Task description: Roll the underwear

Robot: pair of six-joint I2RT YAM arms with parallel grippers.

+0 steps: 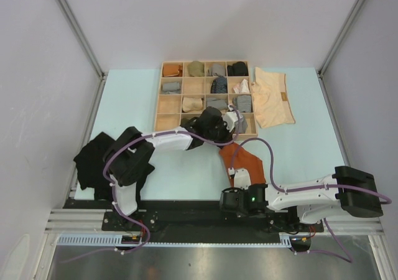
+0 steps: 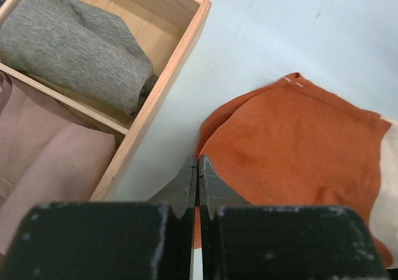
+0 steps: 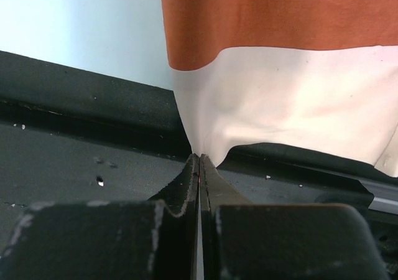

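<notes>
Orange underwear with a cream band [image 1: 245, 159] lies flat at the table's front, below the organizer. In the left wrist view its orange body [image 2: 286, 143] spreads right of my left gripper, which is shut, its tips at the cloth's folded left edge. In the right wrist view my right gripper is shut at the lower corner of the cream band [image 3: 292, 93], over the dark table edge; whether cloth is pinched between its tips I cannot tell.
A wooden organizer [image 1: 168, 124] with folded clothes stands behind the underwear. A dark cloth pile [image 1: 90, 165] lies at the left, a peach cloth [image 1: 270, 99] at the back right. Pale table is free at the right.
</notes>
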